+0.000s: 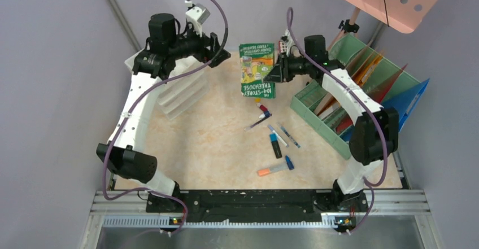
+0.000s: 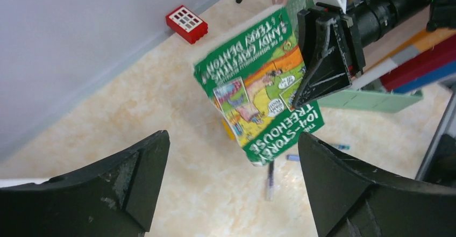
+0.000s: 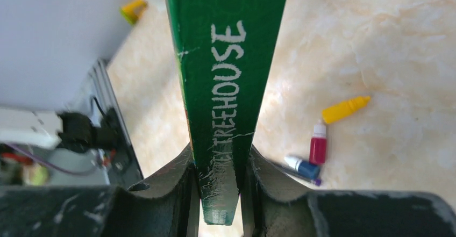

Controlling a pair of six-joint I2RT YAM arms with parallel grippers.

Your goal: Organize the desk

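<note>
My right gripper (image 1: 277, 74) is shut on a green Treehouse book (image 1: 257, 62), held in the air over the middle of the desk; its spine (image 3: 226, 86) fills the middle of the right wrist view. My left gripper (image 1: 214, 50) stands open and empty, high at the back left, apart from the book. Below lie pens and markers: a yellow one (image 3: 344, 108), a red one (image 3: 318, 145), a black and blue marker (image 1: 275, 147) and an orange marker (image 1: 265, 171).
A white rack (image 1: 181, 96) stands at the left, partly under my left arm. A green organizer (image 1: 316, 127) with colored folders fills the right side. A red block (image 2: 187, 24) sits at the back. The front left of the desk is clear.
</note>
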